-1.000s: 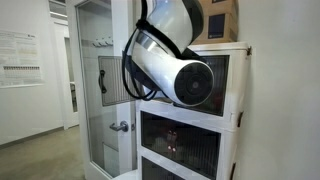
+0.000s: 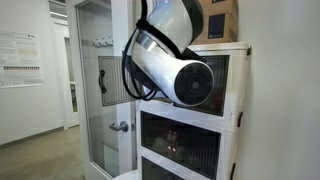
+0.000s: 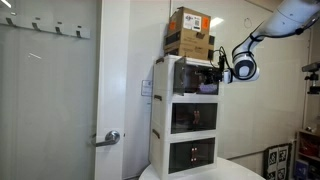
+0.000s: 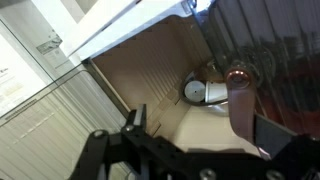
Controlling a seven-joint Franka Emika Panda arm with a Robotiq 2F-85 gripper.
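The white cabinet (image 3: 161,110) has three stacked compartments with dark, see-through fronts. At the top compartment (image 3: 190,77) my arm reaches in from the right, its gripper close to the front. In the wrist view the black fingers (image 4: 136,142) stand apart at the bottom. A brown strap-like handle (image 4: 241,103) with a round metal stud lies ahead of them, nearer the right finger; whether it touches is unclear. Beyond it, a ribbed clear panel (image 4: 285,45) and some white and metal items (image 4: 207,92) show inside the compartment. In exterior view 1 my arm hides the gripper.
Cardboard boxes (image 3: 188,32) rest on the cabinet top, close to the arm. The middle (image 3: 193,117) and bottom (image 3: 191,153) compartments look closed. A door with a lever handle (image 3: 108,138) stands to the left. The cabinet rests on a white table (image 3: 228,171).
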